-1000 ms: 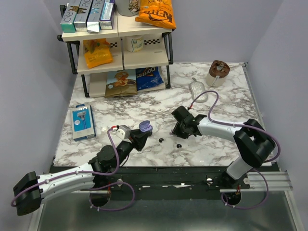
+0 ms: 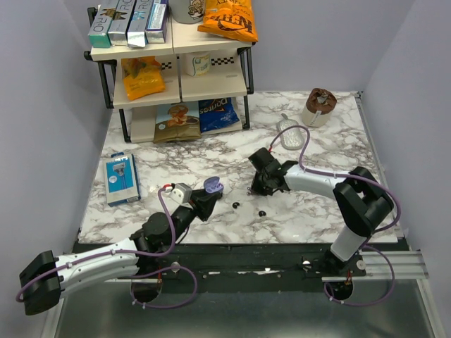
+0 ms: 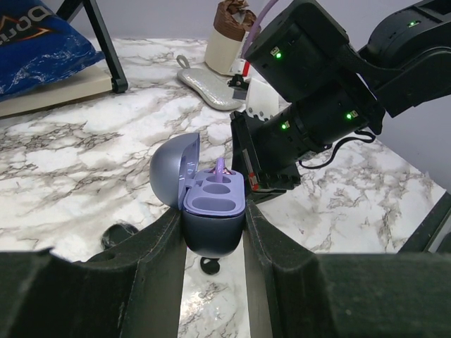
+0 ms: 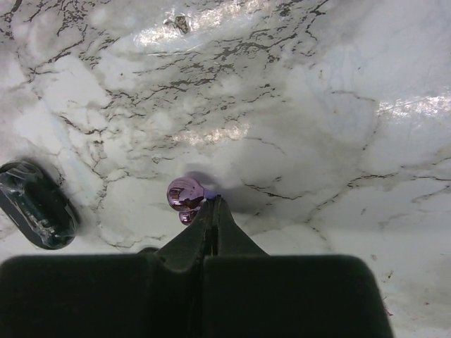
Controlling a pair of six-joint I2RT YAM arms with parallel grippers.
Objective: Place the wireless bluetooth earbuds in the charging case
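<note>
In the left wrist view, the lilac charging case (image 3: 211, 204) has its lid raised and my left gripper is shut on its lower part. A purple upright piece stands at the case's inner face; I cannot tell whether it is an earbud. My right gripper is shut, its fingertips low over the table. A glossy purple earbud (image 4: 184, 193) lies right at these tips. Its stem reaches them, but whether it is pinched does not show. In the top view, the case (image 2: 213, 185) is left of the right gripper (image 2: 256, 190).
Two small black pieces, one nearer the case (image 2: 236, 205) and another black piece (image 2: 262, 213), lie on the marble table. A blue box (image 2: 121, 179) is at the left, a shelf (image 2: 144, 101) behind. The front right tabletop is mostly clear.
My right arm has shifted slightly left and away from the table's front edge. The left arm and the case have stayed in place.
</note>
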